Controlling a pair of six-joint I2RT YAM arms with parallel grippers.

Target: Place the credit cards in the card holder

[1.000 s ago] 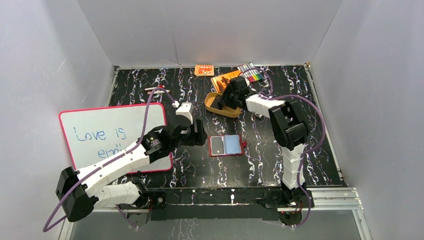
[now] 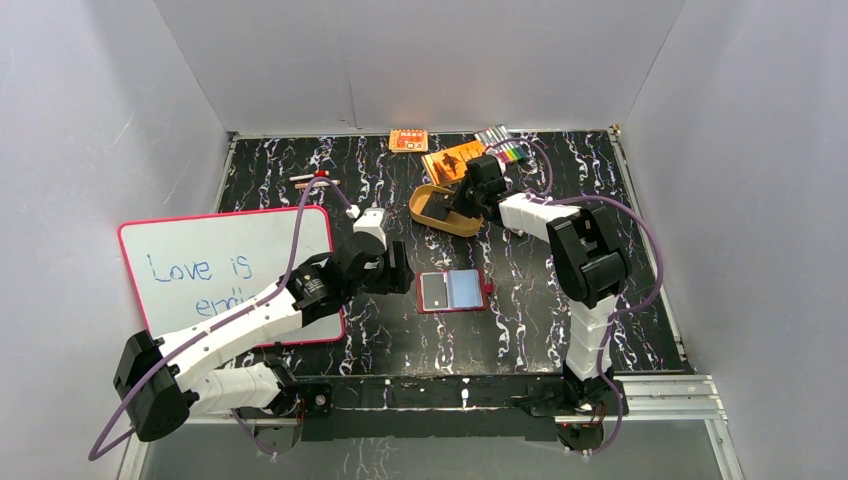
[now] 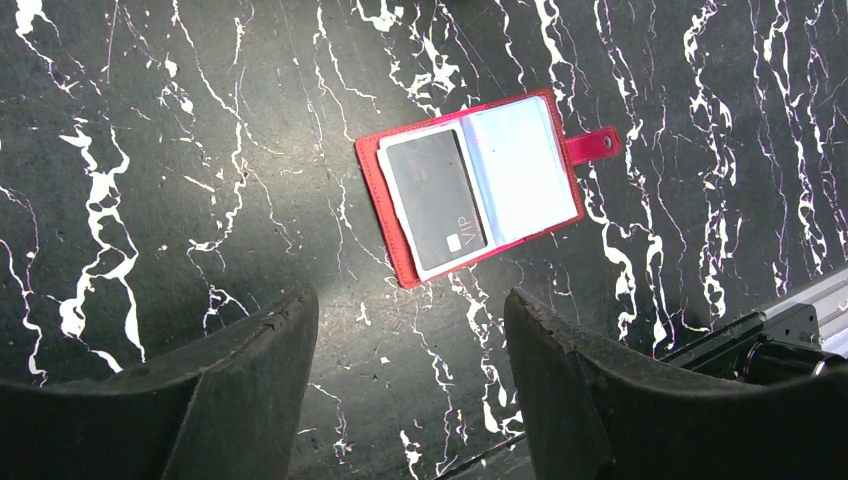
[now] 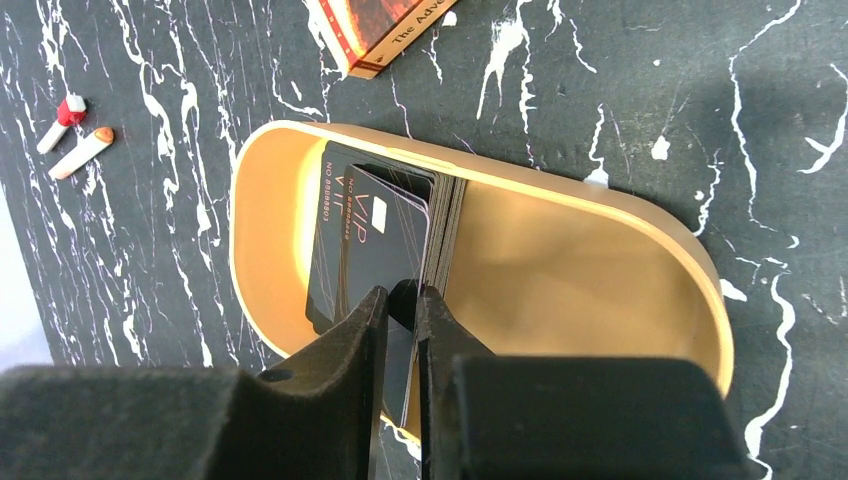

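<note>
In the left wrist view the red card holder [image 3: 375, 190] lies unfolded on the table, a grey VIP card [image 3: 435, 195] in its left-hand pocket and a clear pale-blue sleeve [image 3: 520, 165] on the other side. My left gripper hangs near it with fingers wide apart and nothing between them. Black credit cards [image 4: 335, 205] stand stacked at one end of the tan box. My right gripper reaches into this box, its fingertips close together around the edge of the front card [image 4: 385, 235], which sits askew to the stack. Whether they grip it is unclear.
The tan box [image 4: 690, 260] has free space beside the stack. Behind it lie an orange book [image 2: 450, 162], a small orange pad [image 2: 408, 140] and coloured markers [image 2: 510, 150]. A whiteboard [image 2: 200, 240] extends under the left arm. Table right of the card holder is clear.
My right gripper's fingers have drawn closer together over the box, and its arm has shifted slightly to the right. The left arm has barely moved. The card holder lies unchanged.
</note>
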